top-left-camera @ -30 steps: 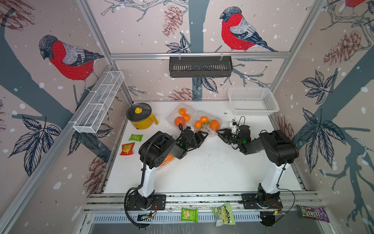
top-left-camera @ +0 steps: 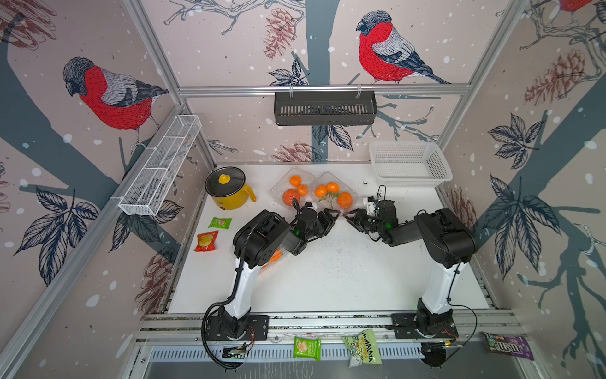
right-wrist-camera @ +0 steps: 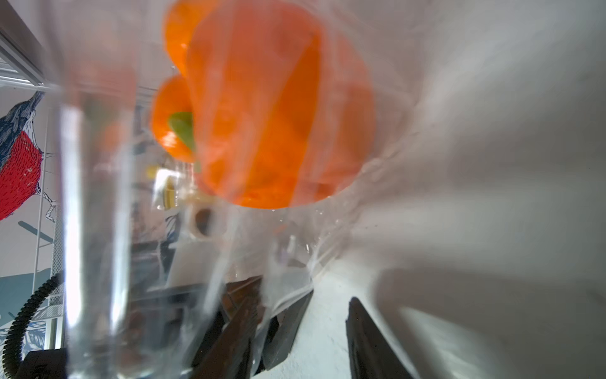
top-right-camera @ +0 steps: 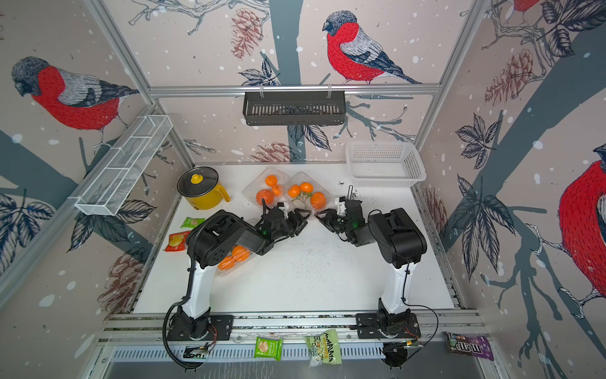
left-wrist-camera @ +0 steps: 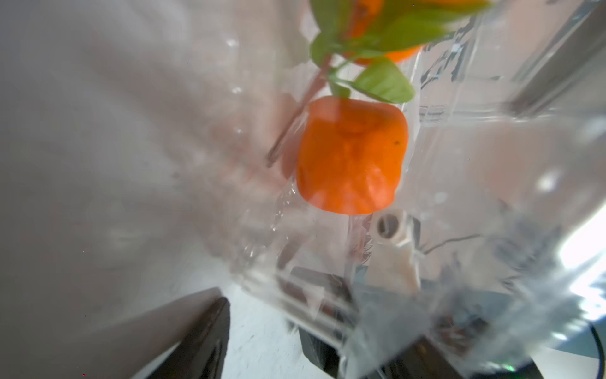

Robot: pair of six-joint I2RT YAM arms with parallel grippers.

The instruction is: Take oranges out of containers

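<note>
Two clear plastic containers of oranges lie at the back middle: the left one and the right one, whose oranges show leaves among them. My left gripper is at the right container's near side; in the left wrist view its fingers are mostly behind clear plastic, which it grips. An orange fills the middle there. My right gripper faces it at the same container's near right, part open, with plastic just beside its fingertips; a large orange shows through the wall.
A yellow pot stands back left, a white basket back right. Snack packets lie at the left. More oranges lie partly under the left arm. The front middle and right of the table are clear.
My right gripper has moved slightly left. The right container and its oranges have shifted slightly left and up in the view; my left arm has moved slightly.
</note>
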